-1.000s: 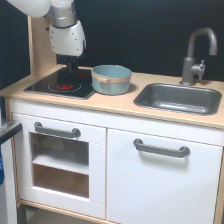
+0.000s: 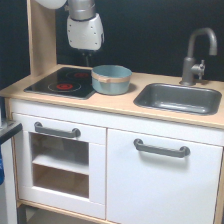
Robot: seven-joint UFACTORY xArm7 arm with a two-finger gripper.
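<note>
A blue-grey pot [image 2: 112,82] with a light brown rim sits upright at the right edge of the black stovetop [image 2: 62,87], partly over the wooden counter. Above and slightly left of the pot hangs my gripper [image 2: 86,60], coming down from the top edge of the view. Its white hand shows clearly, but the dark fingers blend into the dark wall behind. Whether they are apart or together does not show. The pot appears to rest on the surface, with the gripper apart from it.
A grey sink [image 2: 180,98] with a tall grey faucet [image 2: 196,58] takes up the right of the counter. Bare wood [image 2: 128,97] lies between pot and sink. Below are a white oven door [image 2: 58,148] and a white cabinet door [image 2: 160,180], both with grey handles.
My gripper has shifted to the right and a little upward, from over the stovetop to nearer the pot. The pot, sink and doors look unchanged.
</note>
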